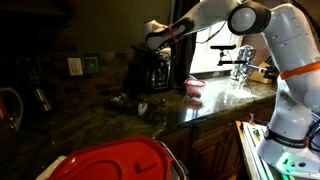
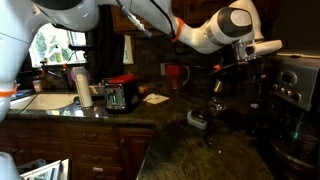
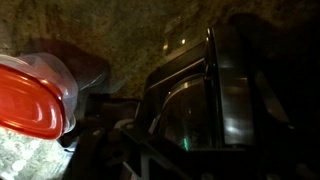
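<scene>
My arm reaches to the back counter, and the gripper (image 1: 151, 68) hangs there against a dark background, its outline hard to make out. Its fingers stand open, with nothing visible between them. In the wrist view a glossy black appliance (image 3: 188, 110) fills the middle, very near the gripper, though contact cannot be told. A clear container with a red lid (image 3: 28, 103) shows at that view's left edge.
A large red lid or tray (image 1: 112, 163) lies in the foreground. A toaster (image 2: 121, 93) and a red kettle (image 2: 177, 77) stand along the counter in the second exterior view. Small items (image 2: 197, 120) sit on the dark countertop, which has bare room (image 2: 185, 158) in front.
</scene>
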